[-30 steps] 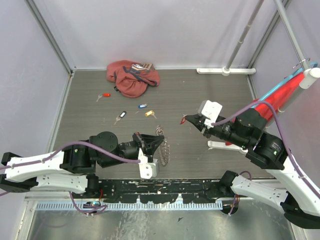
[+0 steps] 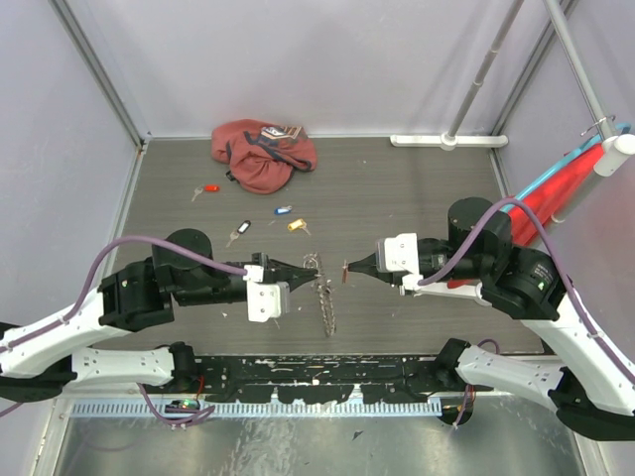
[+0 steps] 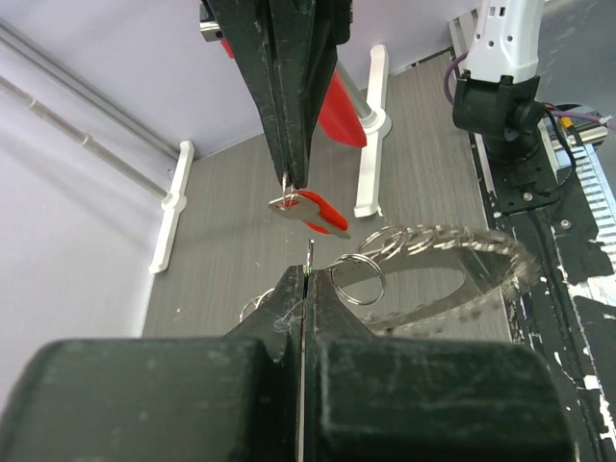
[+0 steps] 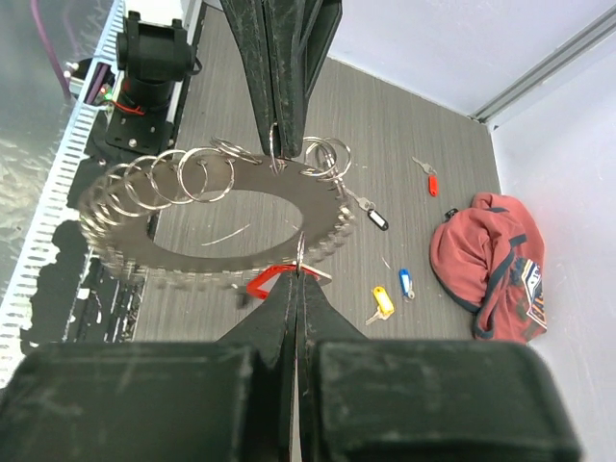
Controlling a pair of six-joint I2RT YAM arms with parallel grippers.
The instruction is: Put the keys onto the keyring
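The metal keyring [image 3: 462,241], a large loop strung with several small rings, hangs from my left gripper [image 2: 318,274]. My left gripper is shut, with a thin wire end standing up from its fingertips in the left wrist view. Facing it, my right gripper [image 2: 349,266] is shut on the thin ring of a key with a red tag [image 3: 325,212]. The red tag [image 4: 262,281] is partly hidden behind the fingers in the right wrist view. In the top view a small gap separates the two grippers. Whether the key's ring touches the keyring cannot be told.
Loose keys with a red tag [image 2: 211,187], a black tag [image 2: 244,226], a blue tag [image 2: 283,209] and a yellow tag [image 2: 297,225] lie on the table. A red cloth bag [image 2: 260,164] sits at the back. A white pipe rack stands at the table's right rear.
My right gripper has come left and toward the front with the red-tagged key, turning to face the left one. The left gripper has swung round to point right, and the keyring sways below it.
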